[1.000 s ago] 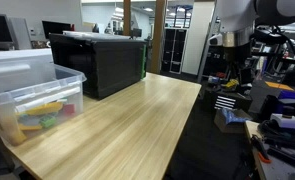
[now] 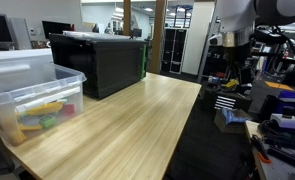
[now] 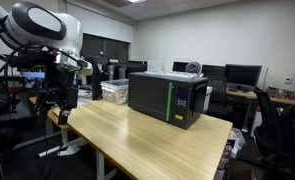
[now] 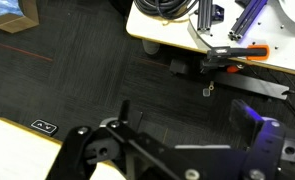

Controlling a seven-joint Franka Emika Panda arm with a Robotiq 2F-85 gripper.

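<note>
Off the edge of the wooden table (image 2: pixel 127 115), over the dark floor, my gripper hangs from the arm. Its two black fingers stand wide apart in the wrist view, so it is open, with only floor seen between them. On the table's near left in exterior view 1 sits a clear plastic bin (image 2: pixel 47 98) with colourful items inside. A large black microwave-like box (image 2: pixel 102 68) stands behind it; in exterior view 2 the same black box (image 3: pixel 152 97) shows a green strip on its front.
A white-topped surface with cables, tools and an orange-handled tool (image 4: pixel 249 52) lies along the top of the wrist view. One table corner (image 4: pixel 27 150) shows at lower left. Most of the wooden tabletop (image 3: pixel 137 135) is clear.
</note>
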